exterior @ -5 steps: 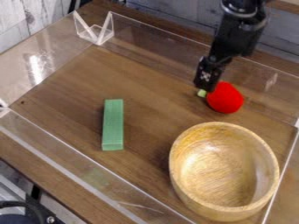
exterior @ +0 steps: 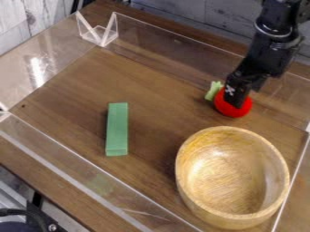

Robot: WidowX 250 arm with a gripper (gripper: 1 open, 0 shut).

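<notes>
My black gripper (exterior: 242,83) is low at the right rear of the table, open, with its fingers over and partly hiding a red round object (exterior: 234,106). A small light green piece (exterior: 213,91) shows at that object's left. Whether the fingers touch it cannot be told from this view.
A large pale wooden bowl (exterior: 231,177) stands at the front right. A green bar (exterior: 118,129) lies at the left middle of the wooden table (exterior: 145,72). Clear panels edge the work area; the middle and back left are bare.
My gripper has come down and moved to the right, over the red object. The green bar and bowl have not moved.
</notes>
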